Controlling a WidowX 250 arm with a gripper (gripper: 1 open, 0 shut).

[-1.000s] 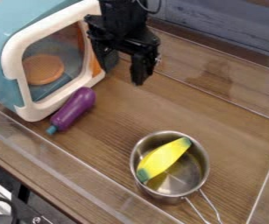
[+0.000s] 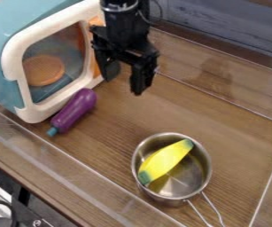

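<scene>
A black gripper hangs above the wooden table, upper middle, beside a toy microwave with its white-framed opening; its fingers look apart, with nothing visible between them. A purple eggplant lies on the table in front of the microwave. A steel pot at the lower right holds a yellow banana-like toy. An orange disc sits inside the microwave.
The wooden table is otherwise clear at the middle and right. A blue-grey wall runs along the back. Cables and a dark gap lie at the lower left edge.
The gripper has shifted only slightly; the eggplant, pot and yellow toy look unchanged.
</scene>
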